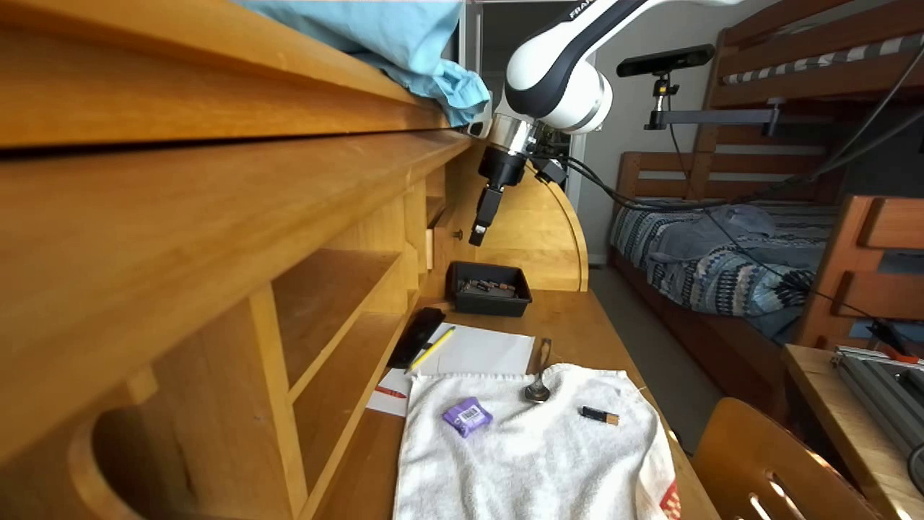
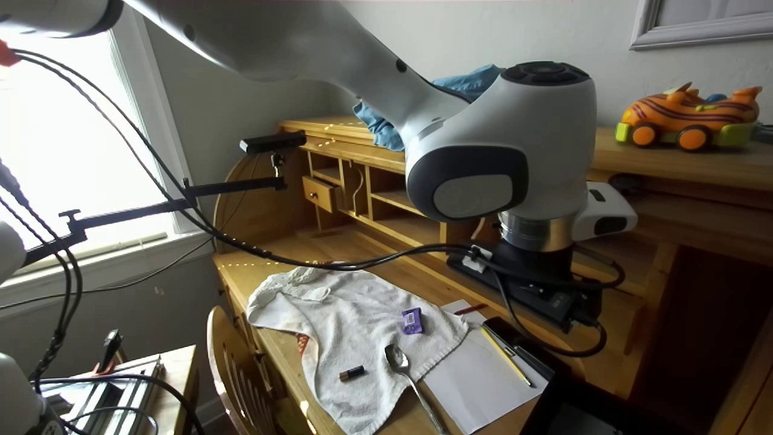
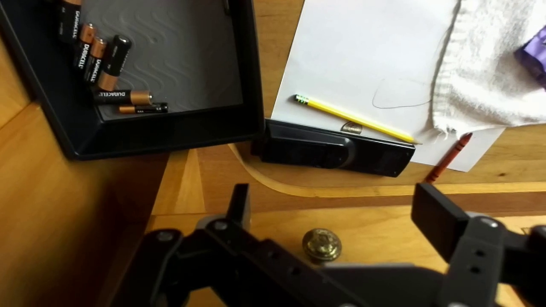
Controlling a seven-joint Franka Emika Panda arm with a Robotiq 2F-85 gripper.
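Observation:
My gripper is open, its two black fingers wide apart with nothing between them. In exterior view 1 the gripper [image 1: 478, 234] hangs high above the desk, near the small cubby drawer. Seen from the wrist, a round brass knob [image 3: 321, 245] on a wooden front shows between and beyond the fingers. A black tray [image 3: 253, 76] holding several batteries [image 3: 123, 97] stands on the desk below. In exterior view 1, a purple packet [image 1: 468, 417], a spoon [image 1: 538, 390] and a single battery [image 1: 599, 416] rest on the white towel [image 1: 528, 468].
Beside the tray, a yellow pencil [image 3: 358, 120] and a black object [image 3: 338, 151] lie on or against white paper [image 3: 358, 51]. A red crayon [image 3: 449, 157] is near the towel. Cubby shelves [image 1: 346, 338] run along the desk's left side. Cables [image 2: 348, 264] trail from the arm.

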